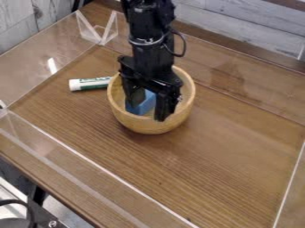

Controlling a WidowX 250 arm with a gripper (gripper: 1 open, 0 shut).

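Observation:
My black gripper [149, 89] hangs over a tan bowl [155, 124] at the centre, its fingers spread down inside the rim and open. A blue object [143, 106] lies in the bowl, partly hidden behind the gripper. I cannot tell whether the fingers touch it.
A white and green tube [89, 84] lies left of the bowl on the wooden table [220, 169]. The right and front of the table are clear. A pale wall runs along the back, and a dark cable is at the lower left corner.

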